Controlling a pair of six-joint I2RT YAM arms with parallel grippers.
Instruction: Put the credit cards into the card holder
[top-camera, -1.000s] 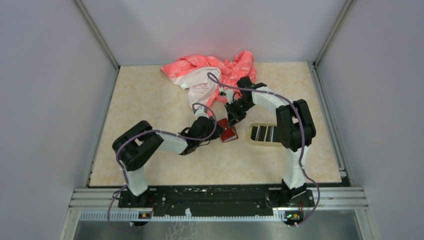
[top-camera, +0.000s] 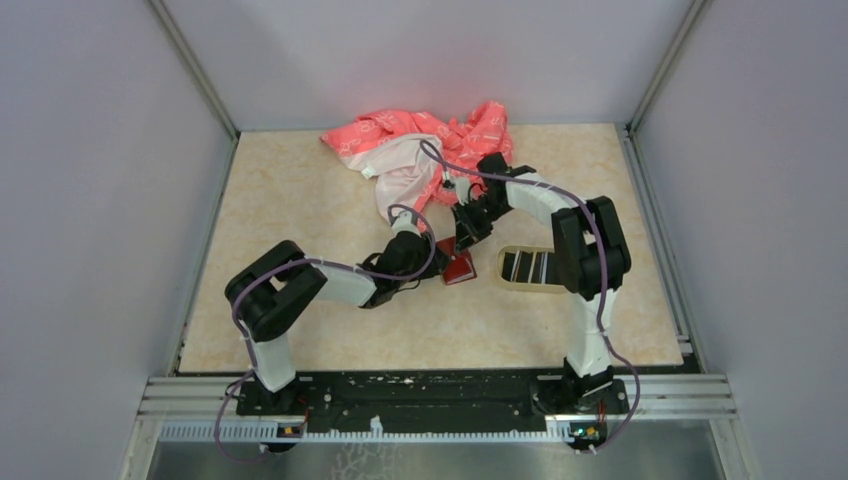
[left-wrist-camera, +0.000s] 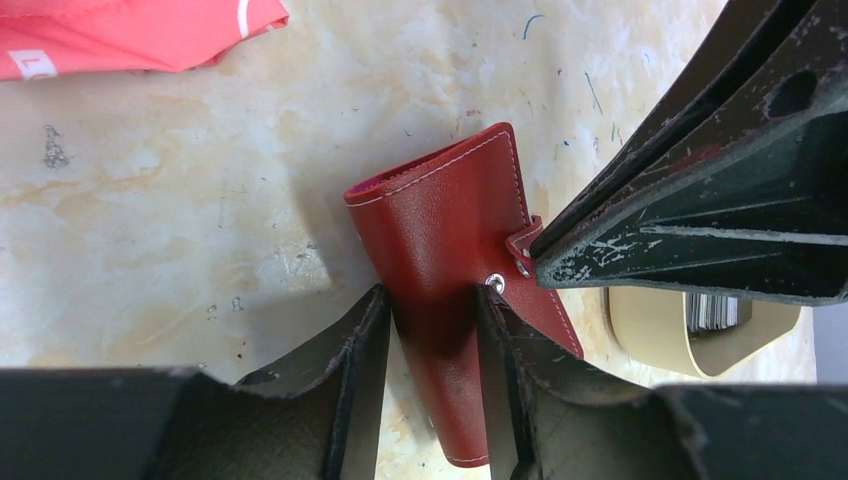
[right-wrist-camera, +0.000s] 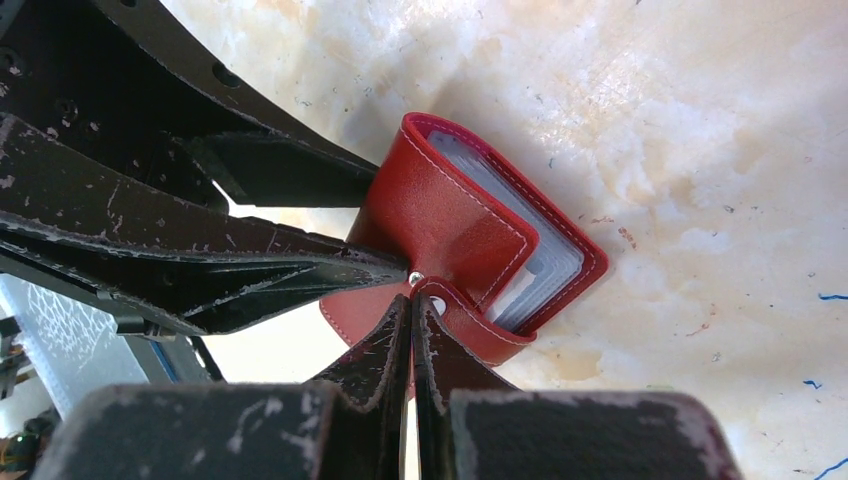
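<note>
The dark red card holder (right-wrist-camera: 465, 220) lies on the table between my grippers, folded, with clear sleeves (right-wrist-camera: 545, 265) showing at its open side. In the left wrist view, the fingers of my left gripper stand apart on either side of the holder's folded part; whether they press on it is unclear. My right gripper is shut, its tips touching the small snap strap (right-wrist-camera: 470, 325). Whether the strap is pinched between them cannot be made out. Several cards (top-camera: 527, 266) stand in the tan tray (top-camera: 525, 289) to the right.
A pink and white cloth (top-camera: 435, 150) is heaped at the back, close behind the grippers. Bare table (top-camera: 440, 335) lies in front of the holder and to the left. Both grippers are very close together over the holder.
My right gripper has shifted very slightly at the holder. The left arm, the holder and the tray look the same as before.
</note>
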